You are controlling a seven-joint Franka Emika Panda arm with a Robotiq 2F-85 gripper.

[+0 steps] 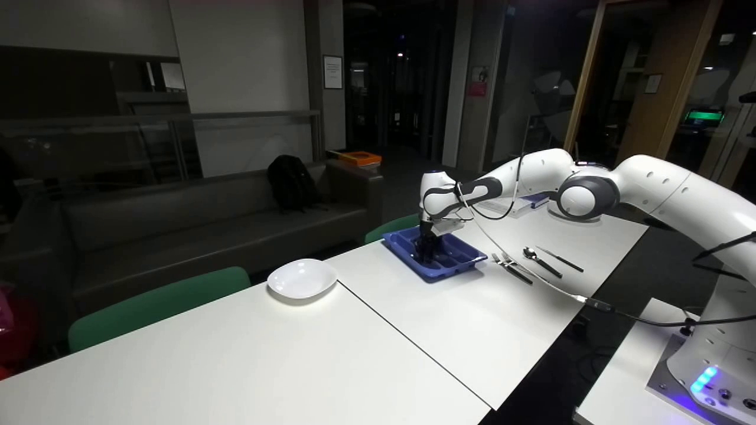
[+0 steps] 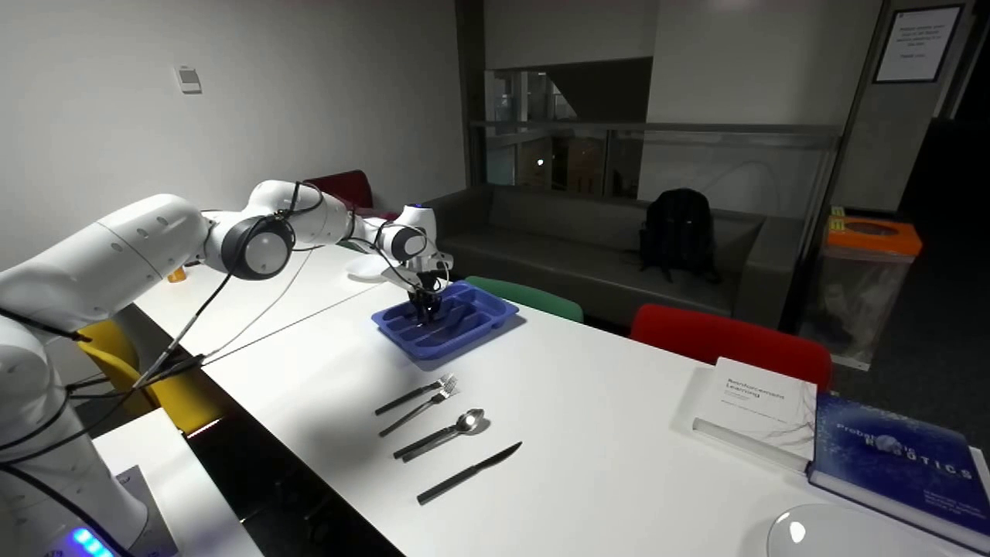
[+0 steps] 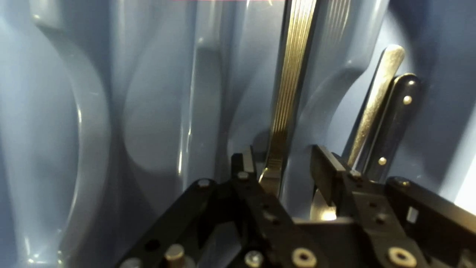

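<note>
My gripper reaches down into the blue cutlery tray (image 2: 443, 351), its fingers parted. In the wrist view, a narrow ridged metal utensil (image 3: 290, 85) runs lengthwise through the gap, nearer the left finger (image 3: 243, 166), with clear space to the right finger (image 3: 328, 172). Its lower end is partly hidden by the gripper. Beyond the right finger, a smooth metal handle (image 3: 377, 96) and a black riveted handle (image 3: 395, 120) lie side by side in another compartment. From outside, the gripper can be seen below the arm's wrist (image 1: 428, 249).
Two forks (image 2: 418, 404), spoons (image 2: 445, 436) and a knife (image 2: 471, 472) lie beside the tray. A white bowl (image 1: 302, 277) stands apart on the table. Books (image 2: 900, 464) and a white dish (image 2: 844, 534) occupy the far end. Tray dividers (image 3: 207, 85) rise near my fingers.
</note>
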